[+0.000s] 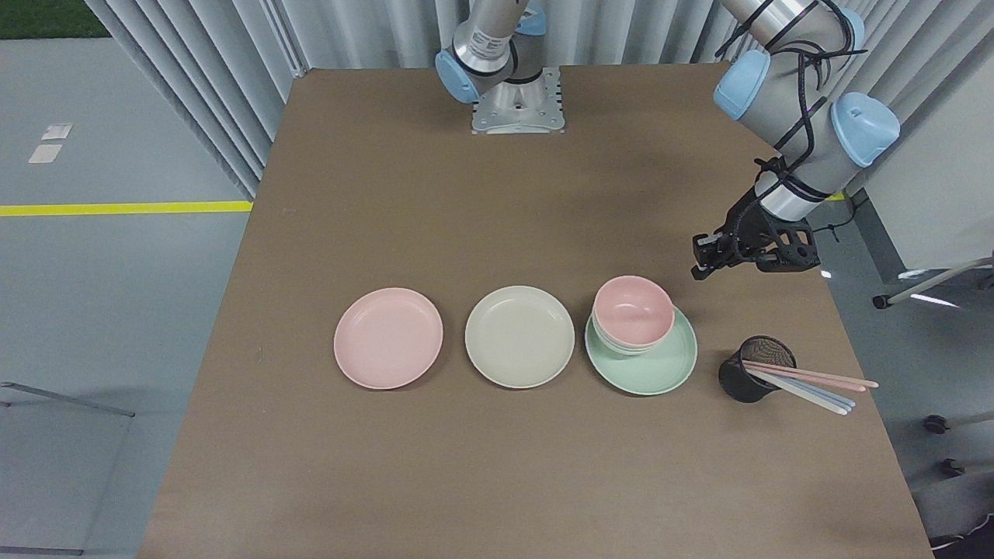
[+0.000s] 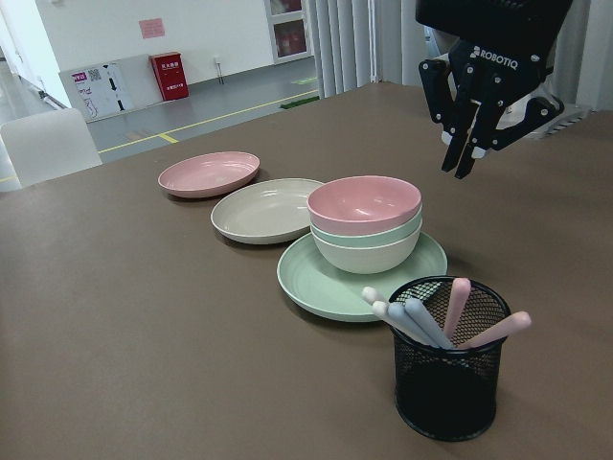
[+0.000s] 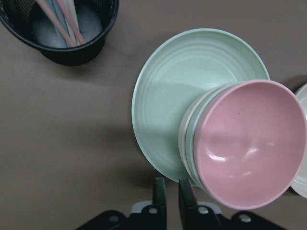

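Note:
A stack of pink, green and cream bowls sits on the green plate. To their left in the front view lie a cream plate and a pink plate. My gripper hangs above and behind the stack, with its finger tips close together and nothing visible between them.
A black mesh cup holding pink, blue and white chopsticks stands beside the green plate. The table is clear in front and at the back; my own arm's base stands at the back edge.

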